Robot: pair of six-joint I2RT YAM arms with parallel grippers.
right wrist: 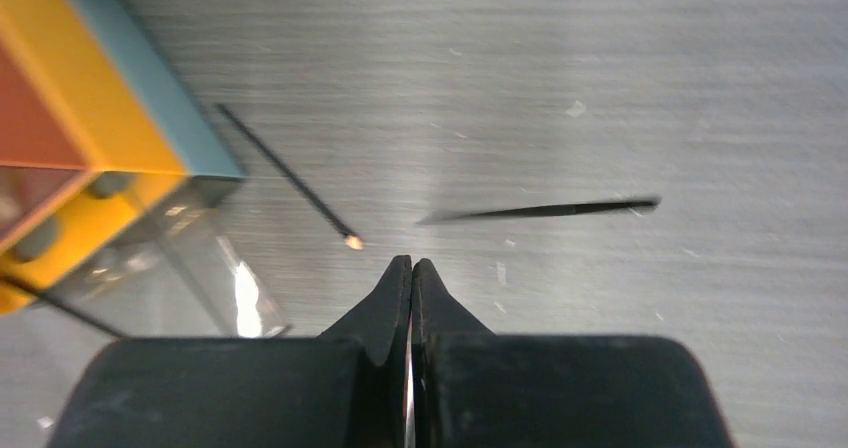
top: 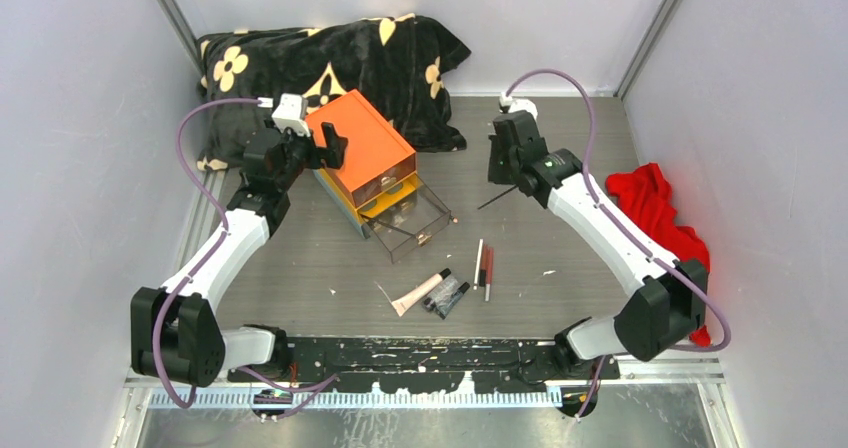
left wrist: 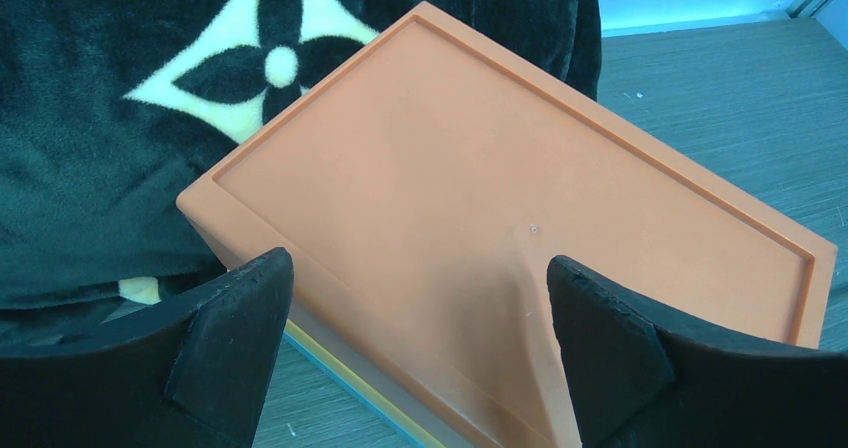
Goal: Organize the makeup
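An orange makeup organizer (top: 360,140) stands near the blanket, its clear drawer (top: 408,230) pulled out with a brush inside. My left gripper hovers over the organizer's top, open and empty. My right gripper is raised at the right of the organizer, shut, with a thin dark brush (top: 495,197) loose beyond its fingertips, angling down-left in the top view. Makeup tubes (top: 420,290) and several pencils (top: 489,268) lie on the front middle of the floor.
A black patterned blanket (top: 260,68) lies along the back left. A red cloth (top: 655,218) lies at the right. Bare grey floor (top: 540,288) surrounds the pencils; white walls close in the sides and back.
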